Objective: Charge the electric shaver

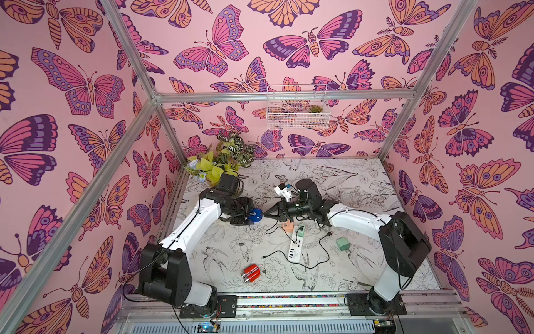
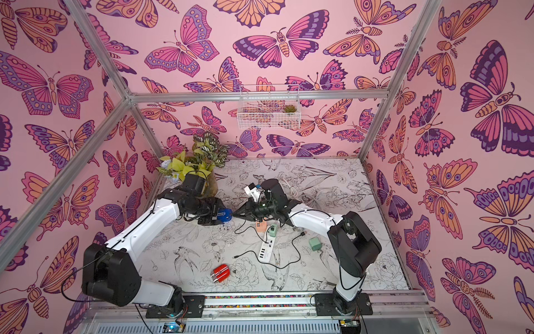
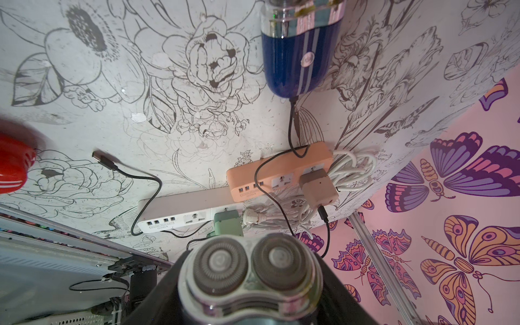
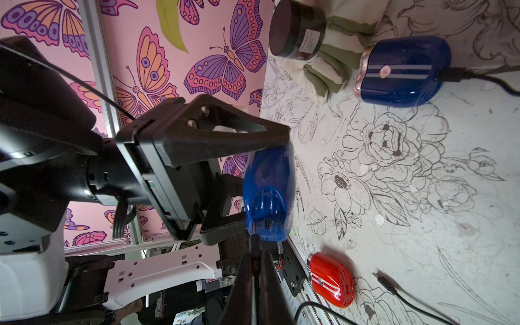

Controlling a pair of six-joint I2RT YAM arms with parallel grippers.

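Note:
My left gripper (image 1: 247, 211) holds a blue shaver (image 1: 256, 216), whose silver two-head top (image 3: 249, 265) fills the bottom of the left wrist view. In the right wrist view its rounded end, with a small port (image 4: 267, 223), faces my right gripper. That gripper is shut, its fingertips by the port; anything thin between them is unclear. A second blue shaver (image 4: 403, 70) lies on the table with a black cable plugged into its end. A white power strip (image 3: 168, 208) with a green adapter (image 3: 227, 222) and an orange strip (image 3: 243, 176) with a brown adapter (image 3: 317, 189) lie below.
A red shaver (image 1: 251, 272) lies at the front, near a loose cable end (image 3: 101, 158). A green block (image 1: 343, 242) sits right of the strips. A dark jar (image 4: 295, 29) on a cloth and a plant (image 1: 217, 158) occupy the back left.

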